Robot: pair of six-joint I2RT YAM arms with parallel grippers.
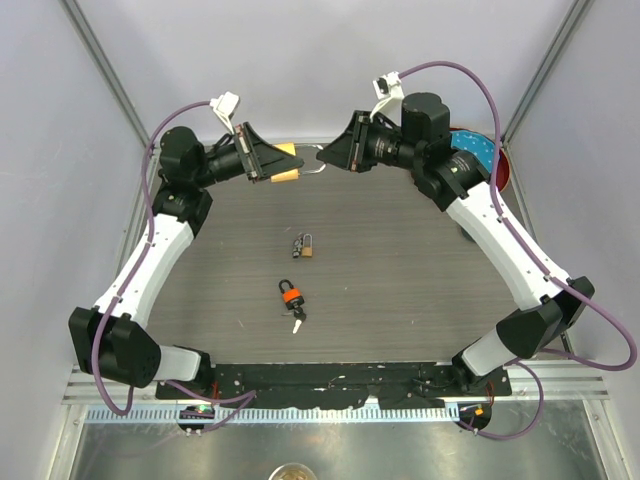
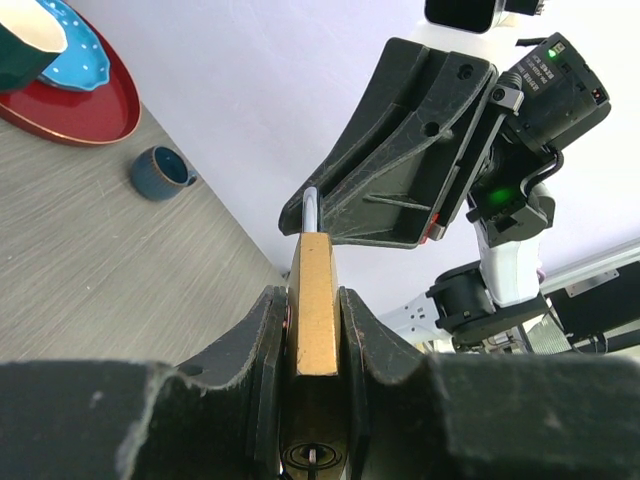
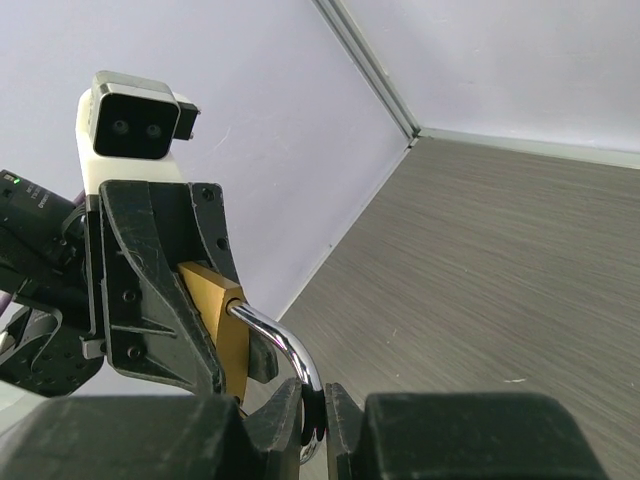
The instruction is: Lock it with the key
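Note:
A large brass padlock [image 1: 285,176] is held sideways above the table, between my two arms. Its body [image 2: 318,310] is clasped by my left gripper [image 1: 279,162], whose fingers lie along both sides. The silver shackle [image 3: 280,335] points toward my right gripper [image 1: 325,155], which is shut on its curved end. Both shackle ends seem to meet the body, though how deep they sit cannot be told. Down on the table, a small key [image 1: 298,325] lies beside an orange-and-black padlock [image 1: 291,297]. The big padlock's keyhole shows no key in these views.
A small brass padlock [image 1: 307,245] and a dark combination-type lock [image 1: 297,246] lie mid-table. At the back right are a red plate [image 2: 115,120] with a blue dish [image 2: 85,65] and a blue mug [image 2: 160,175]. Most of the table around these is bare.

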